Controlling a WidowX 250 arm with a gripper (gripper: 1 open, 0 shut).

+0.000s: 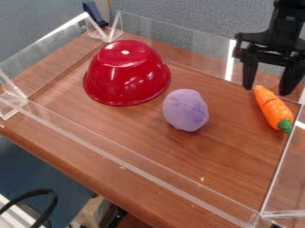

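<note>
An orange toy carrot [273,109] with a green tip lies on the wooden table at the right. Just above it, at the upper right, my black gripper [272,82] is open, its fingers pointing down on either side over the carrot's upper end, apart from each other. A purple oval object [186,109] lies near the middle of the table. An upturned red bowl or dome [127,69] sits at the upper left.
Clear plastic walls [184,49] border the table's work area. The front and lower middle of the wooden surface [143,160] are bare. A dark cable hangs at the lower left, off the table.
</note>
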